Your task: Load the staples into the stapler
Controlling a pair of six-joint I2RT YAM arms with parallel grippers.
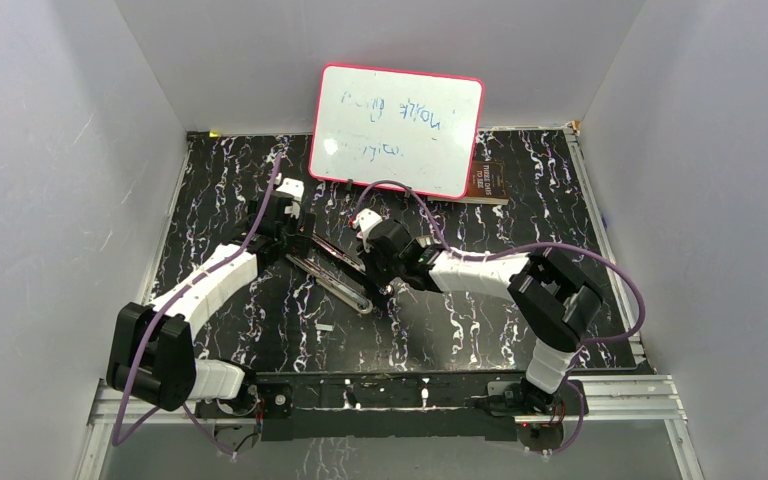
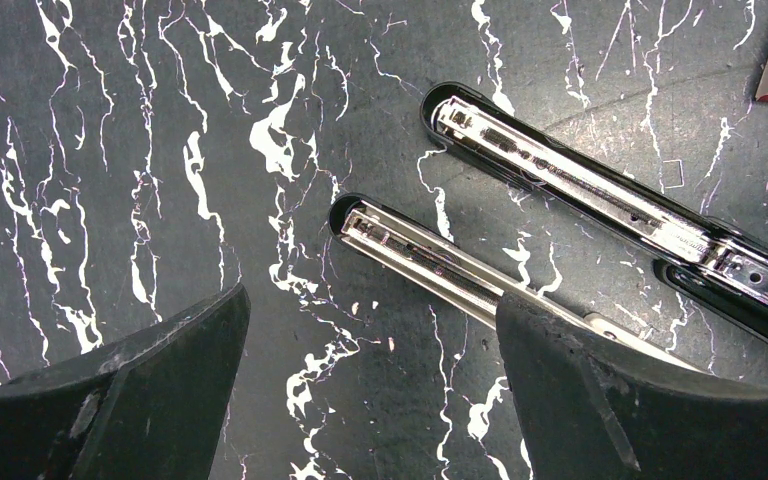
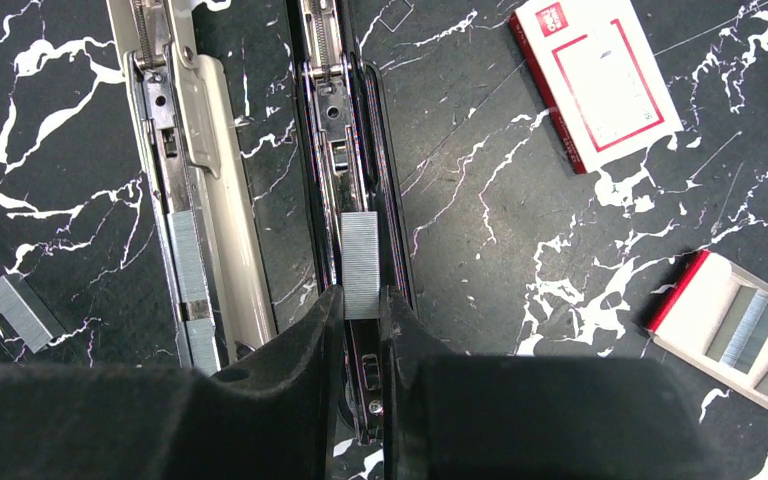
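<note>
Opened out lengthwise, the black stapler lies under my right gripper, its metal channel showing. A grey staple strip is pinched between that gripper's fingertips, lined up along the channel. Whether the strip rests on the channel floor or sits just above it is hard to tell. Beside it lies a cream stapler, also opened, with staples in its channel. My left gripper stands open at the staplers' far ends; nothing is between its fingers, and the cream stapler's end shows beyond them.
A loose staple strip lies left of the cream stapler. To the right are a closed red-and-white box and an open staple tray with strips inside. A whiteboard and a book stand at the back.
</note>
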